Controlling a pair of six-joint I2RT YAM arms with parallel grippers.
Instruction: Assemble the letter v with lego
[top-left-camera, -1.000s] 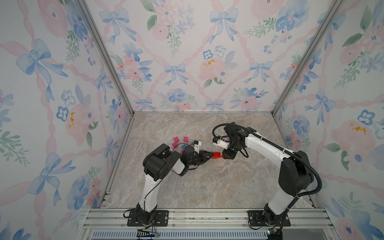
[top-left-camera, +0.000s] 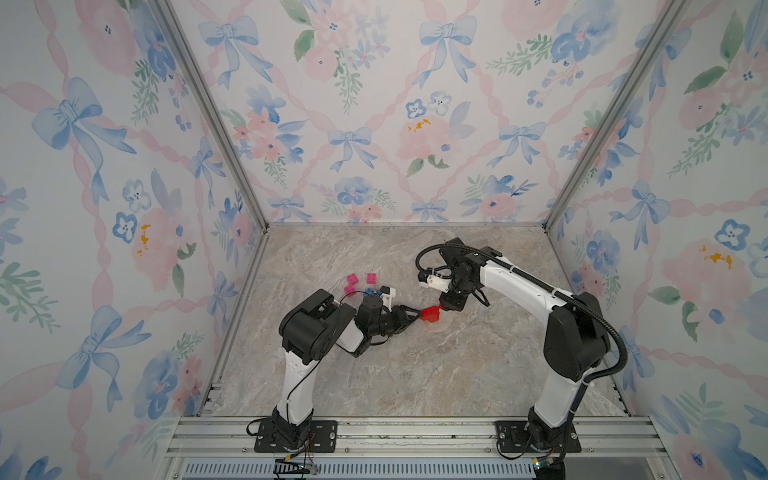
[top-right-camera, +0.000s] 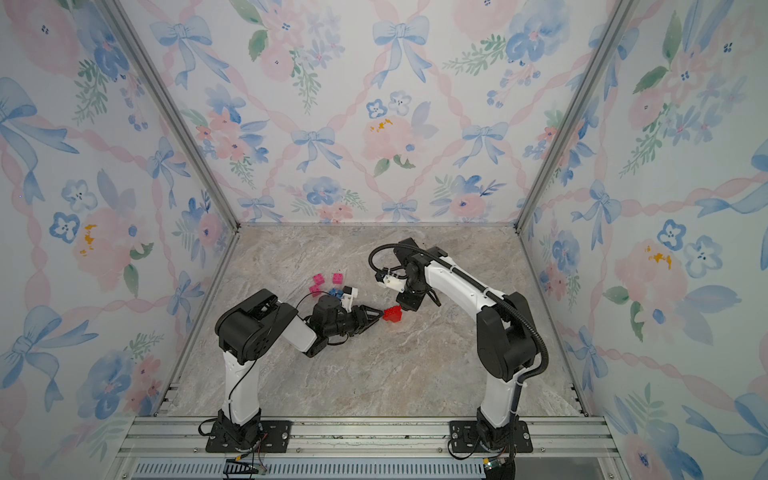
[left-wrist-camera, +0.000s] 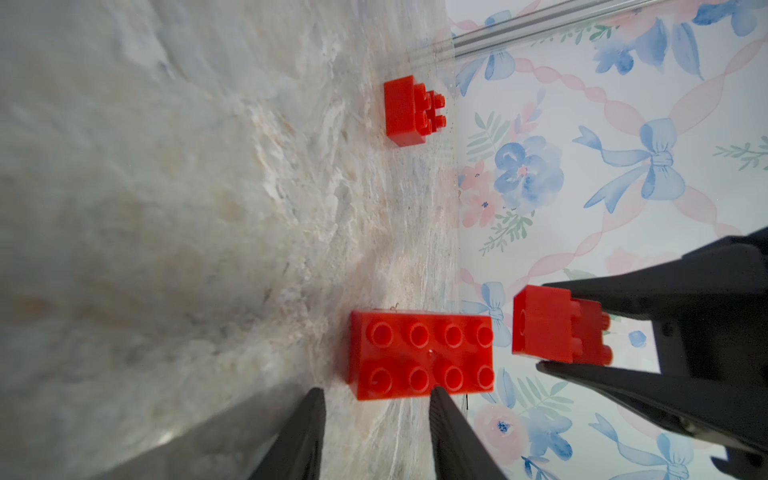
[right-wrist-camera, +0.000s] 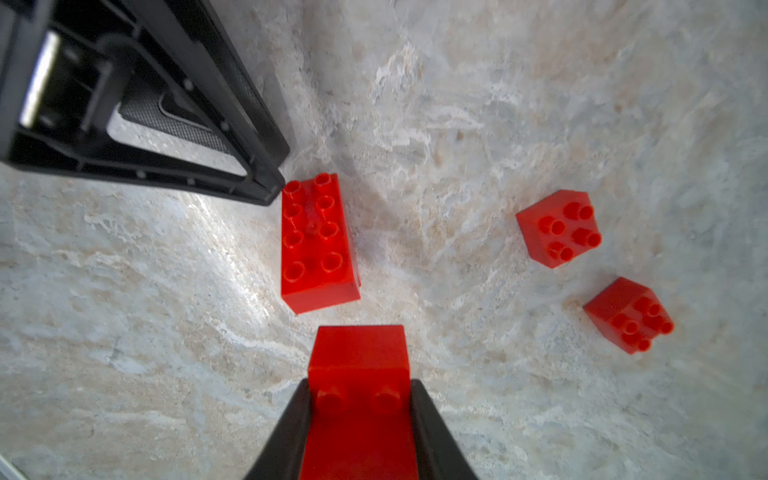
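A long red brick (right-wrist-camera: 316, 240) stands on its end in the right wrist view, studs facing my left gripper. My left gripper is part open at its end; in the left wrist view the same long brick (left-wrist-camera: 424, 356) stands just beyond the spread fingers (left-wrist-camera: 302, 436). In the right wrist view, a left fingertip (right-wrist-camera: 268, 182) is close by its far corner; whether they touch, I cannot tell. My right gripper is shut on a smaller red brick (right-wrist-camera: 358, 352), held near the long brick's other end. From above, red shows between both grippers (top-left-camera: 430, 314).
Two small red bricks (right-wrist-camera: 560, 228) (right-wrist-camera: 630, 316) lie apart at the right of the right wrist view. Several pink bricks (top-left-camera: 352, 280) and a blue one (top-left-camera: 369, 293) sit behind the left arm. The front of the table (top-left-camera: 448, 368) is clear.
The right gripper has moved left with its brick. My left gripper has drawn back slightly to the left, and the red bricks between the two look less in line than before.
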